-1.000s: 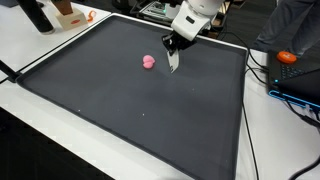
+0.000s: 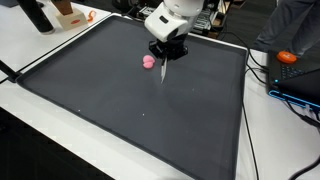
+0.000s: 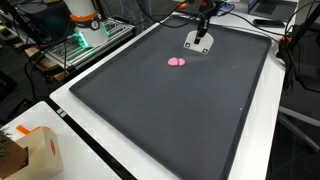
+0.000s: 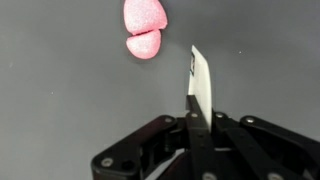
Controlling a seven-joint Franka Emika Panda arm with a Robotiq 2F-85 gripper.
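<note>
My gripper is shut on a thin, flat white piece (image 4: 203, 78), which points away from the fingers and is seen nearly edge-on in the wrist view. Its broad face, with dark marks, shows in exterior view 2, where the white piece (image 3: 199, 42) hangs below the gripper (image 3: 205, 24) at the far end of the mat. Beside it, a pink object (image 4: 145, 14) lies with a smaller pink part (image 4: 144, 44) against it. In exterior view 1 the pink object (image 2: 148, 62) is just left of the gripper (image 2: 168, 52). Whether the white piece touches the mat cannot be told.
A large dark mat (image 2: 130, 105) covers most of the table and is bare apart from the pink object. An orange round thing (image 2: 287, 57) sits on a dark device at the right. A wooden item (image 3: 10, 155) and a pale box (image 3: 40, 155) stand at the near left.
In exterior view 1 my gripper has moved a little left, closer to the pink object. The white piece has turned and now looks narrower there. The pink object has stayed put.
</note>
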